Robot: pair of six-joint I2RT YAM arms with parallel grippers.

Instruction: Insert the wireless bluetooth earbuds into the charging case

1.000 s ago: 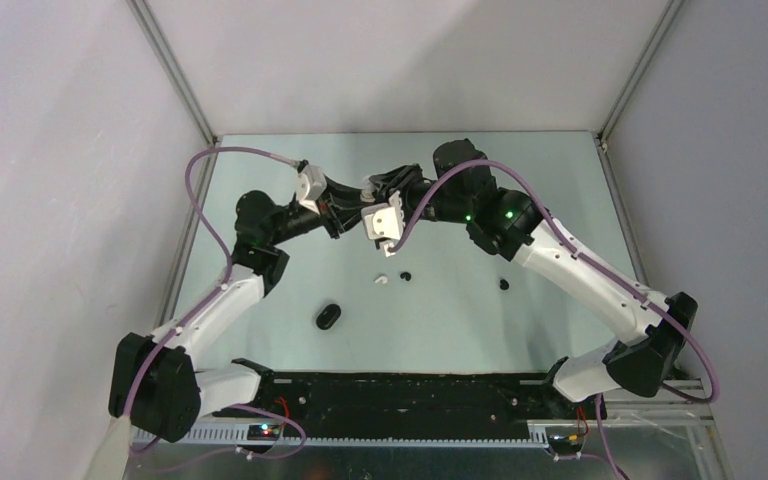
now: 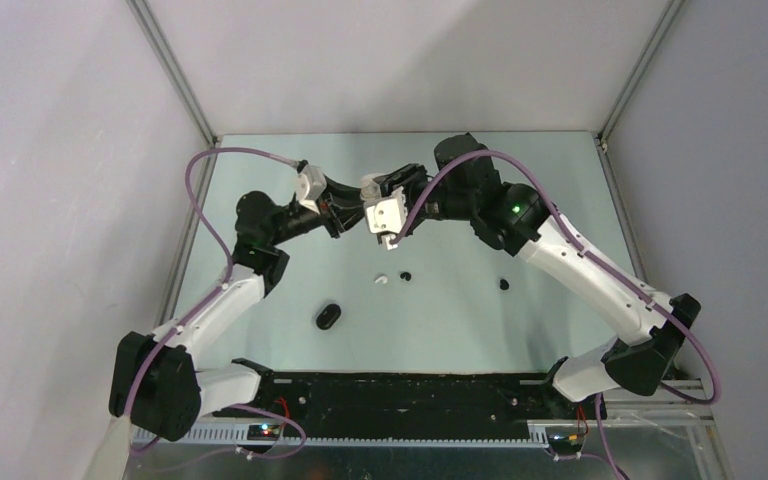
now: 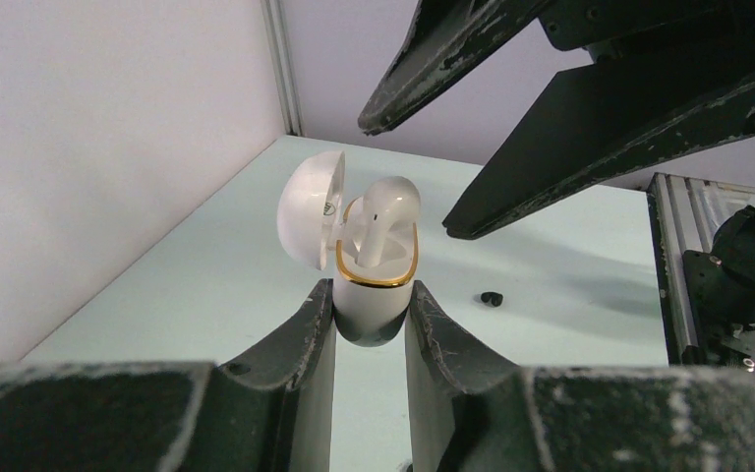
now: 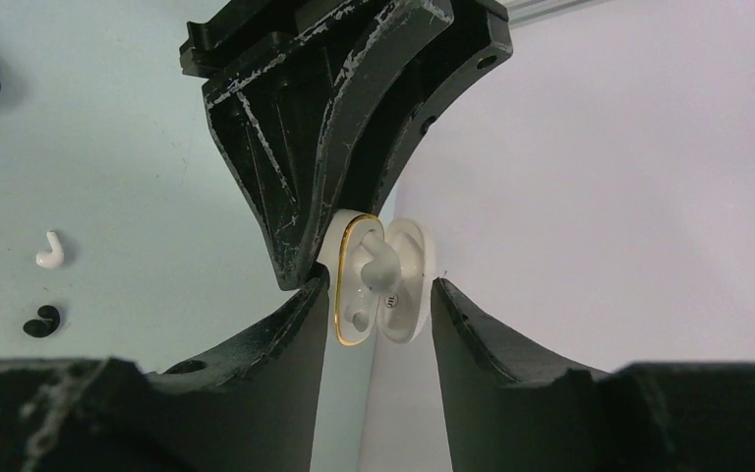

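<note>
My left gripper is shut on an open white charging case (image 3: 372, 300) with a gold rim, held upright above the table; a white earbud (image 3: 389, 206) shows in it. My right gripper stands open around the case from the other side, its dark fingertips above and to the right of it in the left wrist view. In the top view the two grippers meet at the middle back. A loose white earbud (image 2: 381, 279) lies on the table, with a black earbud (image 2: 406, 276) beside it.
A closed black case (image 2: 328, 316) lies at the front left of the pale table. Another small black piece (image 2: 504, 284) lies to the right. The front half of the table is mostly clear.
The right arm has shifted slightly toward the back of the table over the last second. The left arm looks still.
</note>
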